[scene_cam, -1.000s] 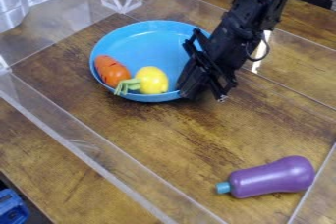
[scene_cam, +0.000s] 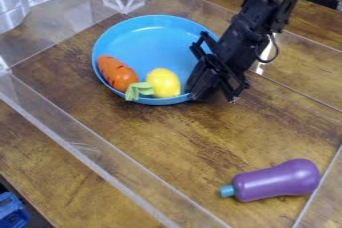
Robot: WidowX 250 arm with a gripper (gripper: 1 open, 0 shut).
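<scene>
A blue bowl (scene_cam: 147, 34) holds an orange carrot toy (scene_cam: 115, 70) with green leaves at its lower end and a yellow egg-shaped toy (scene_cam: 164, 81). The black gripper (scene_cam: 209, 79) reaches down at the bowl's right rim, its fingertips low by the rim; whether they are open or shut is unclear. A purple eggplant toy (scene_cam: 277, 180) with a teal end lies apart at the bottom right of the wooden table.
The middle and lower left of the wooden table (scene_cam: 174, 147) are clear. Clear plastic walls run along the left side. A white object (scene_cam: 266, 50) is partly hidden behind the arm.
The gripper and arm have shifted slightly. The carrot and yellow toy in the bowl sit a little differently; the eggplant has not moved.
</scene>
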